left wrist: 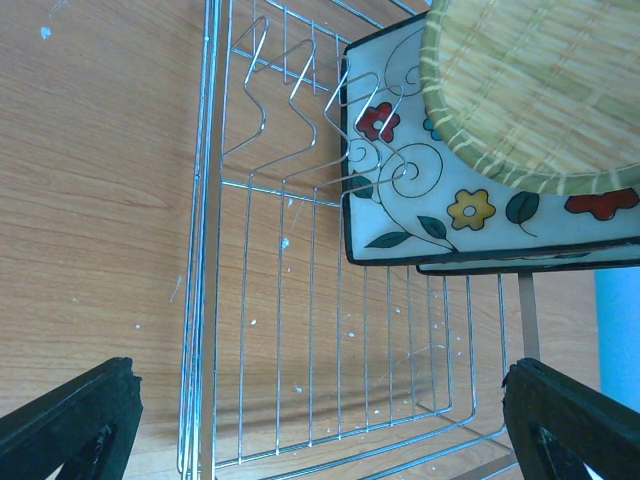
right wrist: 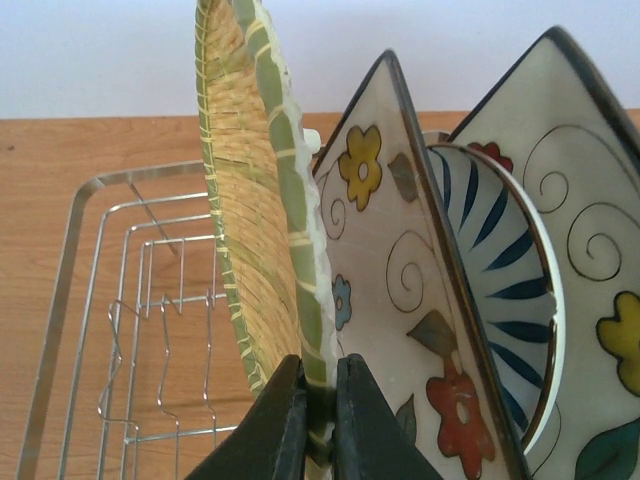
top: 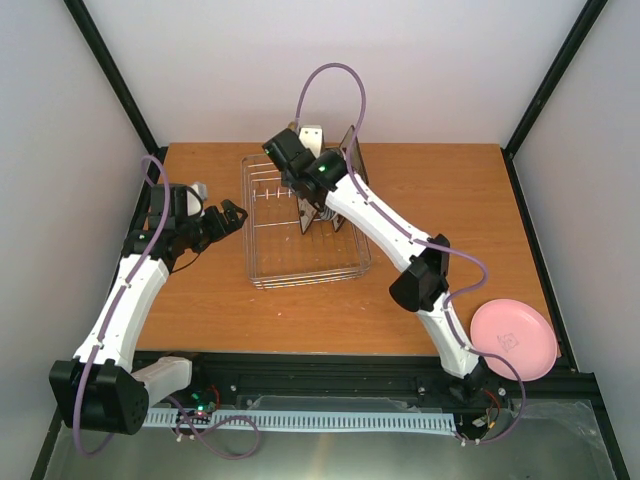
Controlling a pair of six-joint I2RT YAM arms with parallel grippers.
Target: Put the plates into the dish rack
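Observation:
My right gripper is shut on the rim of a woven straw plate, which stands on edge, slightly tilted. Just right of it in the right wrist view, a square flowered plate, a blue-and-white round plate and another flowered plate stand in the wire dish rack. Seen from the left wrist, the straw plate overlaps the flowered plate; whether its lower edge touches the rack is hidden. My left gripper stays open and empty at the rack's left side.
A pink plate lies at the front right, away from the rack. The rack's left and front parts are empty, with wire prongs along the left. Bare wooden table extends to its right.

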